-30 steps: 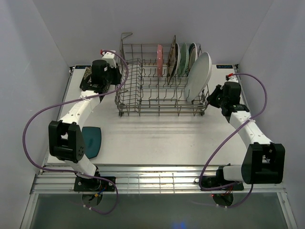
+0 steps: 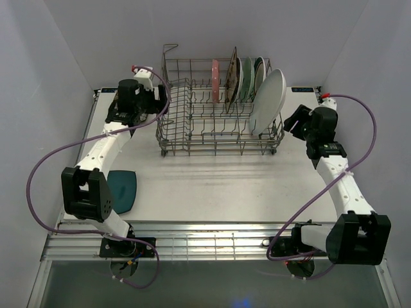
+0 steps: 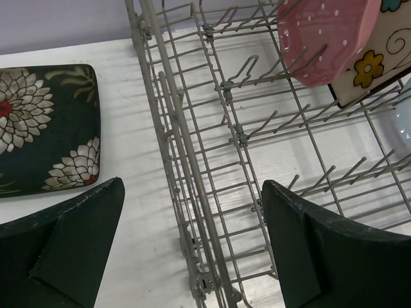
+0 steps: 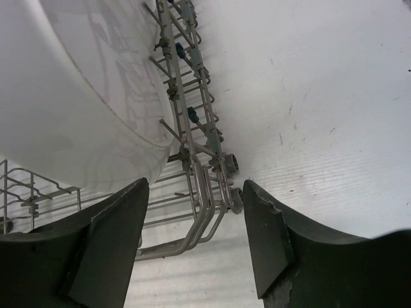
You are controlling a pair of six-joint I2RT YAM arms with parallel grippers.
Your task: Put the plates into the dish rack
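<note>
The dish rack holds several upright plates in its right half: a pink plate, a patterned plate, green plates and a big white plate at the right. A dark green floral plate lies beside the rack's left edge; a teal plate lies at the front left. My left gripper is open above the rack's left rim, nothing between its fingers. My right gripper is apart from the rack's right front corner, fingers apart and empty.
The rack's left half is empty. The counter in front of the rack and right of it is clear. Walls close in at the back and both sides.
My right arm has moved slightly right and back from the rack's corner, its gripper higher in view. The left arm has shifted slightly left.
</note>
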